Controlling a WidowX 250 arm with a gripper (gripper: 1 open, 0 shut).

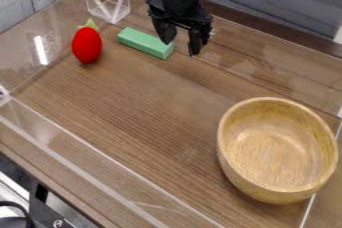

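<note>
My dark gripper (179,38) hangs at the top centre of the camera view, open, with its fingers above the table. Just left of it a light green block (143,42) lies flat. A red oval object (87,45) sits further left. A wide yellow bowl (275,187) stands at the lower right.
A small green leafy top is on the red object, near a clear plastic object (110,2) at the back left. The wooden table (160,132) is clear in the middle and at the right back.
</note>
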